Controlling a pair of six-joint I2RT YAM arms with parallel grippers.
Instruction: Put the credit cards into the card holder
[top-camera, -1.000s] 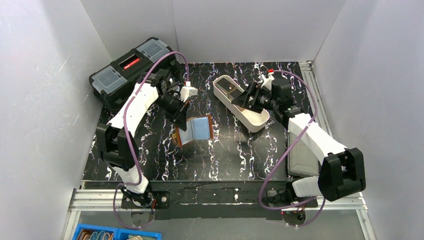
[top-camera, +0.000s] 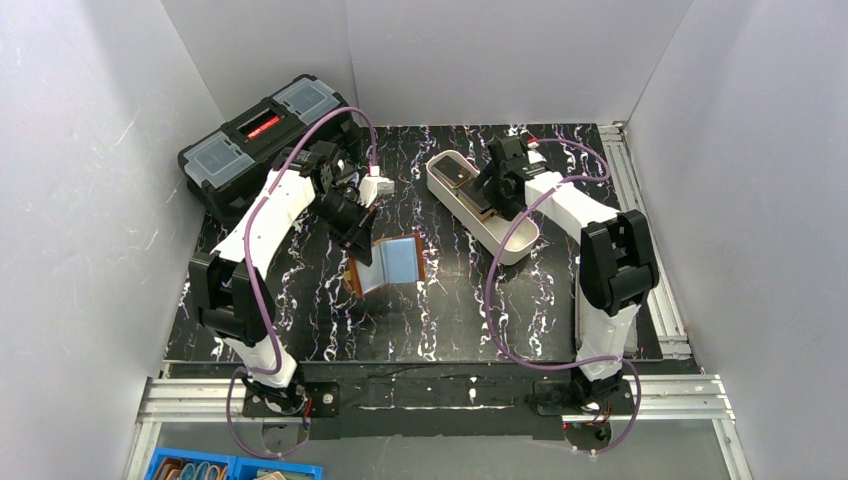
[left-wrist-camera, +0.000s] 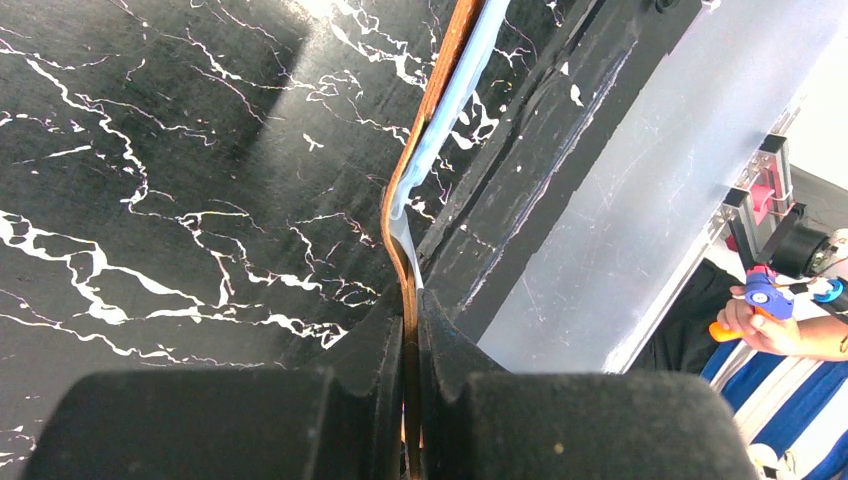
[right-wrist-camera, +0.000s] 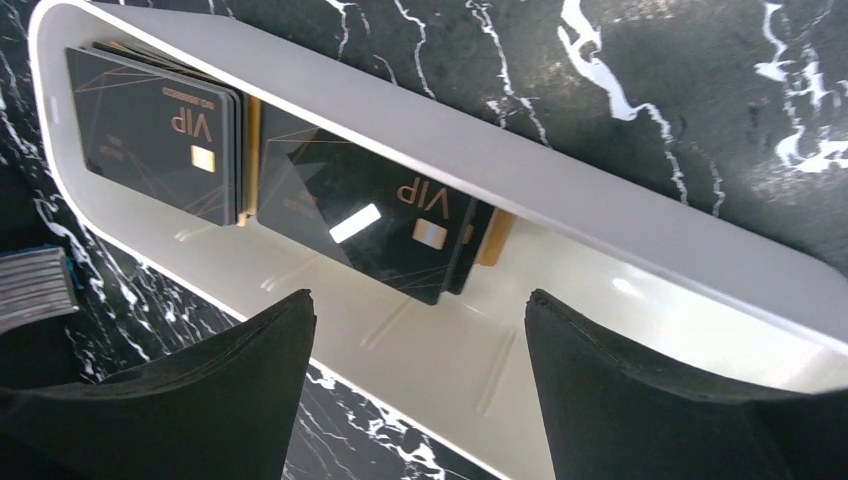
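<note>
My left gripper (top-camera: 360, 240) is shut on the open card holder (top-camera: 400, 259), which has orange-brown covers and pale blue sleeves; the left wrist view shows its edge (left-wrist-camera: 432, 110) pinched between the fingertips. In the white tray (top-camera: 465, 220) lie stacks of black VIP cards, one at the far end (right-wrist-camera: 150, 130) and one in the middle (right-wrist-camera: 370, 215), with empty room at the near end. My right gripper hangs open above the tray at the middle stack, nothing visible between its fingers.
A black toolbox (top-camera: 265, 140) stands at the back left. A grey flat object lies partly hidden under the right arm. The marble table between the arms at the front is clear. Walls enclose the sides and back.
My right arm has swung leftward and turned, bringing its gripper over the cards in the tray. The left arm and card holder have barely moved.
</note>
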